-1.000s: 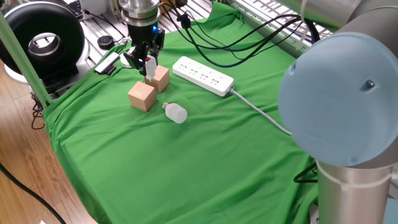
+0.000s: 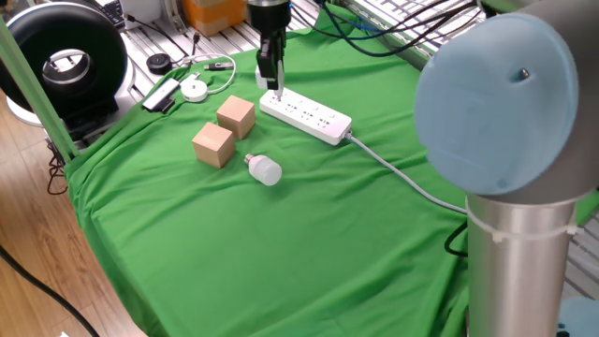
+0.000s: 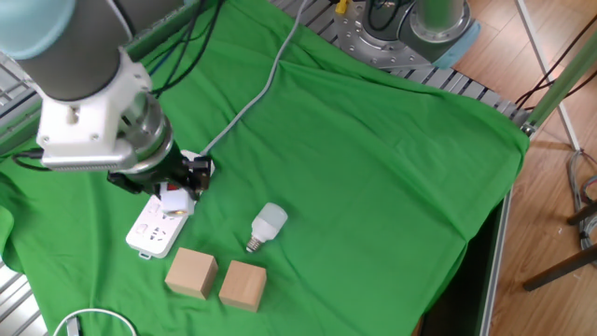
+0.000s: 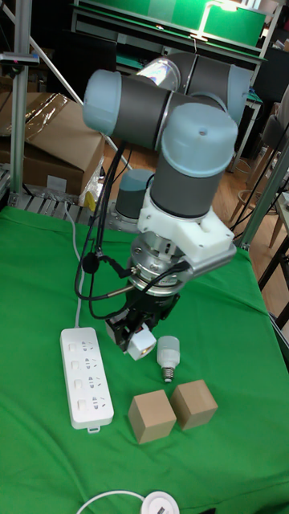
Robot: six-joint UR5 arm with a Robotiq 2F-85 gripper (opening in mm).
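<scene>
My gripper [image 4: 130, 332] is shut on a small white block [image 4: 142, 344], which looks like a plug adapter; its prongs cannot be made out. In the first exterior view the gripper [image 2: 273, 77] is over the far-left end of a white power strip [image 2: 305, 117]. From the second exterior view, the block [image 3: 175, 202] overlaps the strip [image 3: 152, 229]. In the third exterior view the block appears to the right of the strip [image 4: 83, 377], seemingly raised above it. Whether block and strip touch cannot be told.
Two wooden cubes [image 2: 213, 145] and a white bulb [image 2: 265, 170] lie near the strip on green cloth [image 2: 281, 253]. A white round charger [image 2: 194, 90] with its cable lies at the far left. The strip's grey cord [image 2: 402, 176] runs toward the arm's base. The near cloth is clear.
Carrying the white block, my gripper has moved right in the first exterior view, from above the wooden cubes to the strip's far-left end. The cubes, bulb and strip have stayed put.
</scene>
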